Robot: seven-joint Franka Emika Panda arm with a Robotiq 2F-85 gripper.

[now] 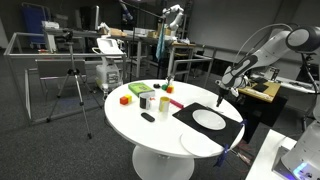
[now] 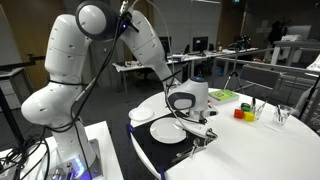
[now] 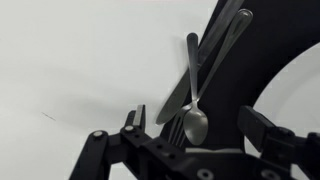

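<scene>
In the wrist view a spoon (image 3: 197, 125), a knife (image 3: 180, 95) and a fork (image 3: 225, 50) lie crossed over one another at the edge of the black mat (image 3: 262, 50). My gripper is open above them, and the spoon's bowl appears between its spread fingers. Whether any finger touches the cutlery cannot be told. The first exterior view has the gripper (image 1: 220, 101) low at the mat's far right side. A white plate (image 1: 209, 119) rests on the mat; part of it shows at the right of the wrist view.
On the round white table (image 1: 150, 122) stand several cups, including a yellow one (image 1: 164, 104), with a flat green object (image 1: 138, 87) behind. A black object (image 1: 148, 117) lies near the left edge. Bare tabletop shows left of the cutlery in the wrist view.
</scene>
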